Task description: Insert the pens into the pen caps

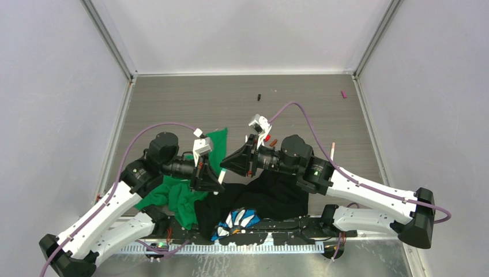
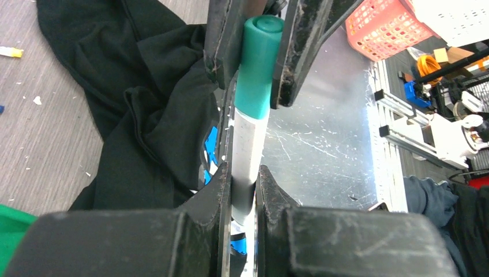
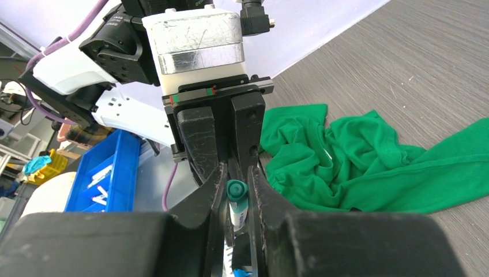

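A white pen (image 2: 248, 151) has a teal cap (image 2: 256, 78) on its upper end, with no gap showing where they meet. My left gripper is shut on the white barrel, low down. Around the cap stand the fingers (image 2: 295, 63) of my right gripper. From the right wrist view, the teal cap (image 3: 237, 191) sits between the tips of my right gripper, which is shut on it. Seen from the top, my left gripper (image 1: 219, 187) and right gripper (image 1: 224, 165) face each other closely, the pen (image 1: 221, 176) spanning between them.
A pen (image 1: 333, 151) lies at the right. A black cap (image 1: 259, 97) and a pink cap (image 1: 343, 94) lie farther back; a red piece (image 1: 267, 138) is beside my right arm. Green cloth (image 1: 184, 205) and black cloth (image 1: 277, 199) cover the front. The back is mostly clear.
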